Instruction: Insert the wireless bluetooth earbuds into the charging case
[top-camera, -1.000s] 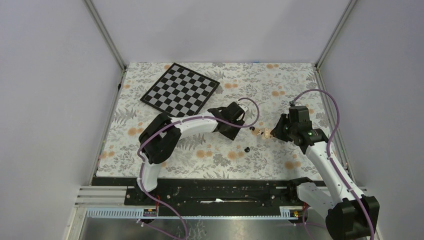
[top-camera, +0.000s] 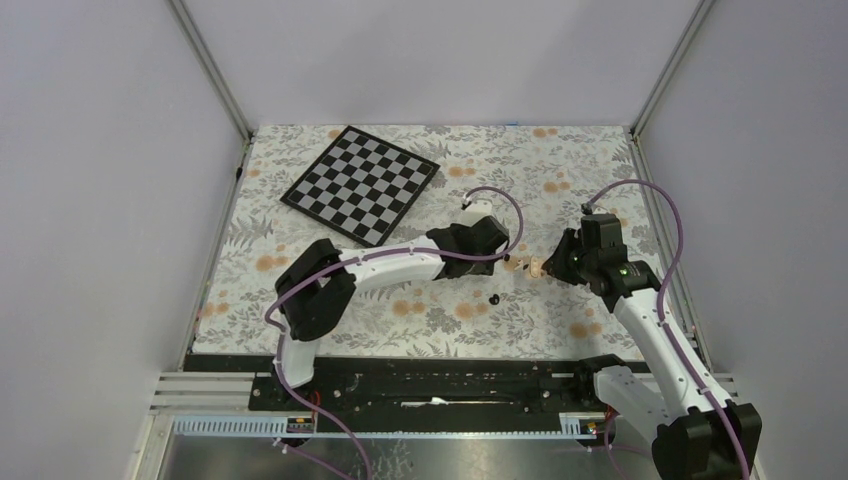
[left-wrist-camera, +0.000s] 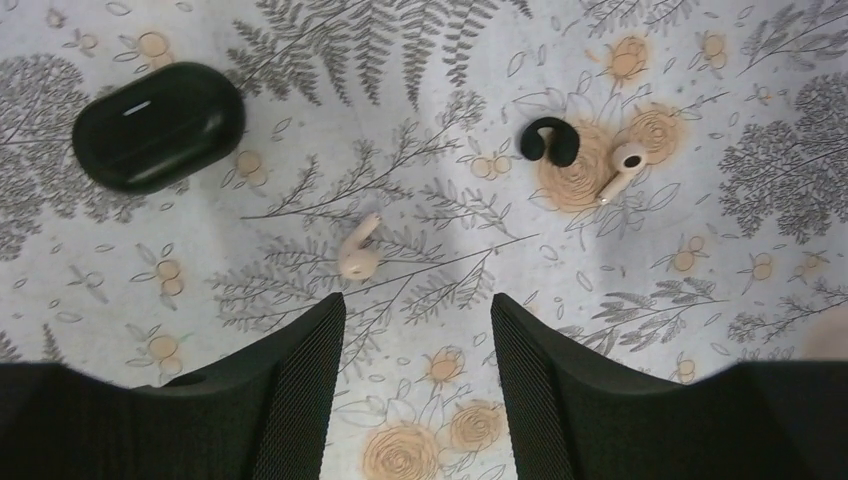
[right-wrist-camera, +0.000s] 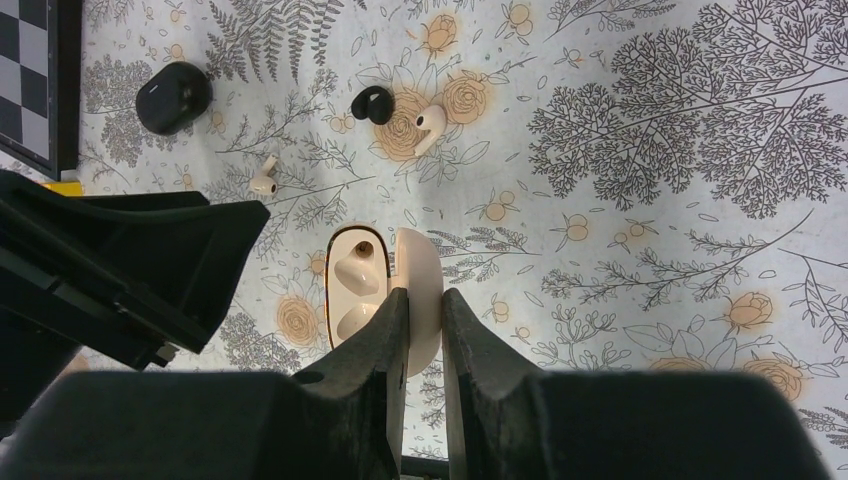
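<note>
In the right wrist view, the beige charging case (right-wrist-camera: 358, 285) stands with its lid (right-wrist-camera: 420, 290) raised and two hollows bare. My right gripper is shut on that lid. One beige earbud (right-wrist-camera: 264, 177) lies beyond the case to its upper left, and a second beige earbud (right-wrist-camera: 431, 128) rests higher up beside a black earbud (right-wrist-camera: 373, 104). My left gripper is part open with nothing between its fingers. From its wrist, the nearer beige earbud (left-wrist-camera: 358, 250) shows just past the left fingertip, apart from it.
A closed black case (right-wrist-camera: 173, 98) sits at the upper left of the right wrist view. The checkered board (top-camera: 360, 185) lies at the back left of the table. The patterned cloth (top-camera: 580, 150) at the back right is clear.
My left gripper has moved to the right over the last second. My right gripper and the charging case have stayed put.
</note>
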